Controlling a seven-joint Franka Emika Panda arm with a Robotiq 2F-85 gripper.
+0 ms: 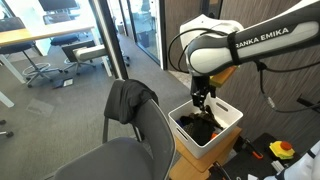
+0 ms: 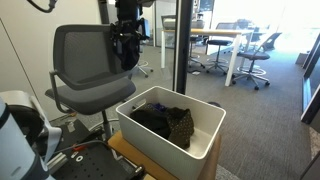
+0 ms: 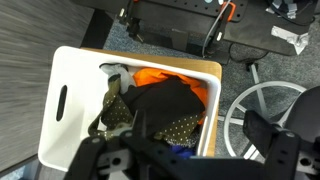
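Observation:
A white bin (image 1: 185, 126) stands on a wooden surface, with dark cloths (image 2: 150, 118) heaped inside it. From the wrist view, the heap includes a black cloth (image 3: 168, 100), an orange cloth (image 3: 150, 76), a grey cloth (image 3: 118, 72) and a spotted dark cloth (image 3: 180, 130). Some blue fabric (image 3: 182, 151) shows near the lower edge of the heap. My gripper is over the bin, its fingers wide apart and nothing between them. In exterior view 2 the dark gripper (image 2: 127, 55) hangs well above the bin's rim.
A grey office chair (image 1: 125, 155) stands beside the bin, a black garment (image 1: 130, 100) draped over its backrest. Cables and a dark frame (image 3: 235, 30) lie along one side of the bin. Open floor (image 1: 60, 120) extends beyond the chair.

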